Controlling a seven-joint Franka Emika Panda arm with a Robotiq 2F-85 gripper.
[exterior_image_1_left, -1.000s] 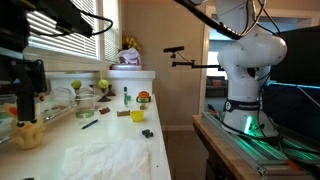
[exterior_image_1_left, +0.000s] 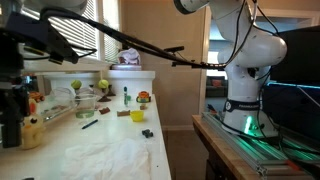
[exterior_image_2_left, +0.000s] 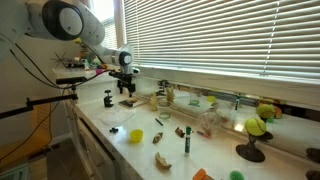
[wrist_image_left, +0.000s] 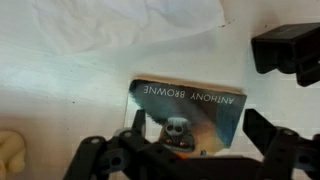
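A dark book (wrist_image_left: 185, 112) with "Anthony Browne" and a gorilla on its cover lies flat on the white counter in the wrist view. Over it is my gripper, fingers wide apart, one fingertip towards each side of the book. Its lower part is hidden by the gripper body. Whether the fingers touch the cover cannot be told. In the first exterior view the gripper (exterior_image_1_left: 12, 128) hangs at the left edge, partly cut off, and the book is not visible there.
A white cloth (exterior_image_1_left: 105, 160) lies close by. Beside the book stand a black object (wrist_image_left: 283, 50) and a tan toy (wrist_image_left: 11, 153). Farther along the counter are a yellow cup (exterior_image_1_left: 137, 116), a small black item (exterior_image_1_left: 147, 133) and a clear container (exterior_image_1_left: 85, 105).
The arm and gripper have come down and slightly left in the first exterior view, now partly covering the tan toy. Objects on the counter look unmoved.
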